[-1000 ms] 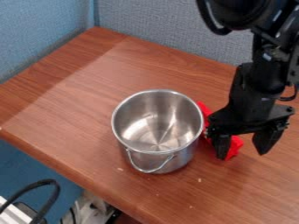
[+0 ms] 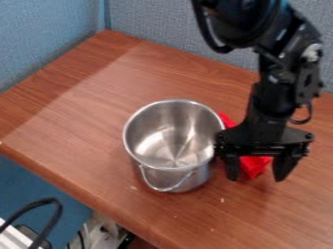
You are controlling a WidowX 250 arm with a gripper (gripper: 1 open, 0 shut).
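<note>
A shiny steel pot point(image 2: 169, 136) with a handle stands on the wooden table point(image 2: 72, 107), left of my gripper. My black gripper point(image 2: 258, 165) is open and low over a red object point(image 2: 256, 167) lying just right of the pot. The red object is partly hidden behind the gripper and the pot, so I cannot tell whether the fingers touch it.
The table's left and back area is clear. Padded blue-grey walls stand at the back and left. Cables and some gear lie below the table's front left edge.
My gripper has moved slightly left and down over the red object, and its upper arm has shifted. The pot stands in about the same place.
</note>
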